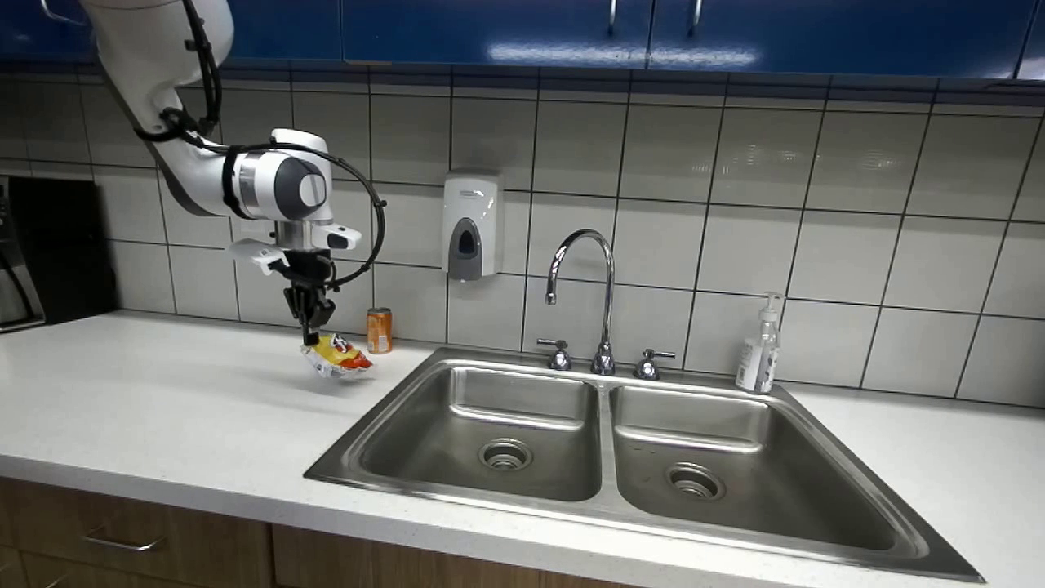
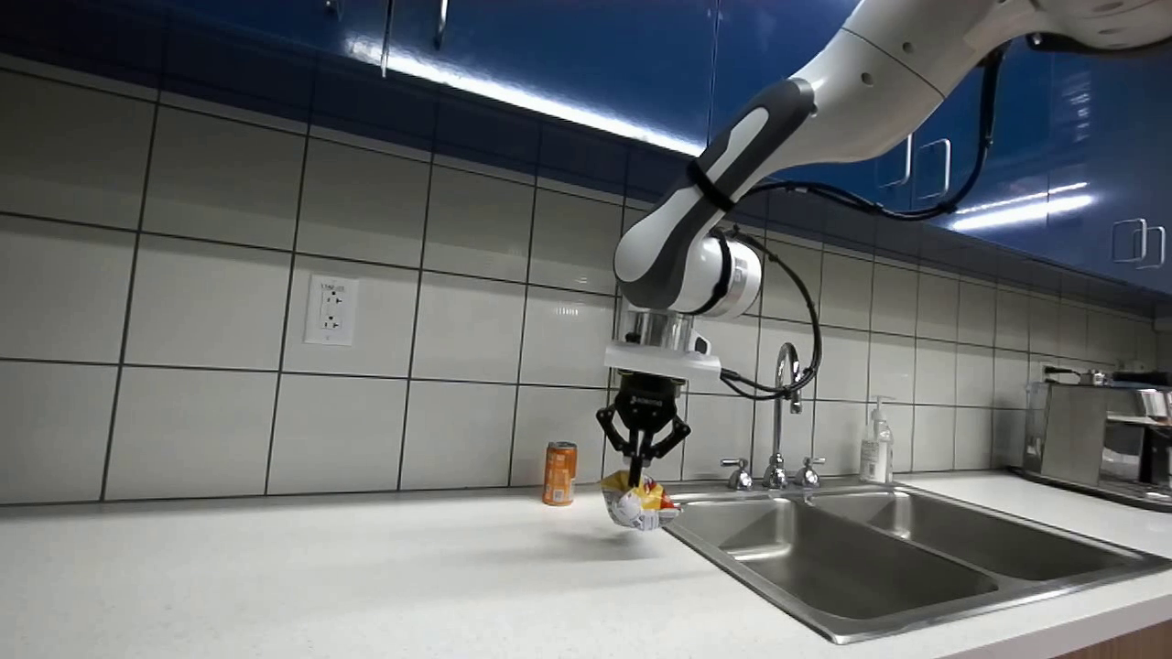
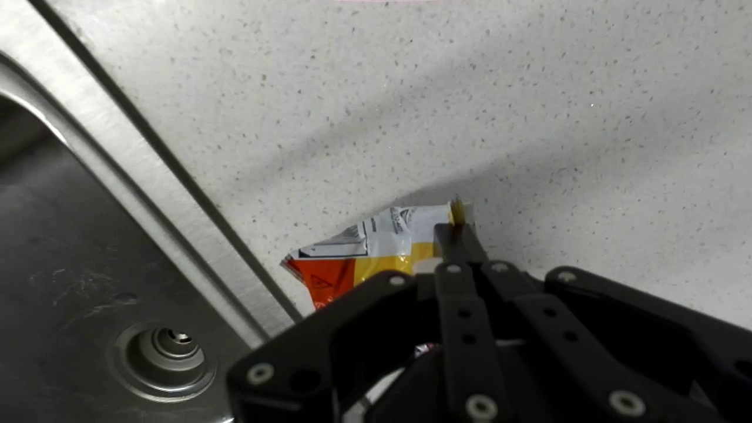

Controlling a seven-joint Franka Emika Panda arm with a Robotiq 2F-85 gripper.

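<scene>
A crinkled chip bag (image 1: 343, 356), yellow, red and silvery white, hangs from my gripper (image 1: 311, 338) just above the white counter. In the second exterior view, the fingers point straight down and pinch the top edge of the bag (image 2: 645, 510), with a shadow on the counter beneath it. From the wrist camera, the shut gripper has the thin edge of the bag (image 3: 336, 271) between its fingertips. Part of the bag is hidden behind the fingers there.
An orange can (image 1: 379, 331) stands upright by the tiled wall, close to the bag. To the right is the double-basin sink (image 1: 392, 420) with its faucet (image 1: 607, 294). A soap pump bottle (image 1: 759, 353) sits behind the right basin. The left counter is clear except for the orange can and a black coffee machine at the far left.
</scene>
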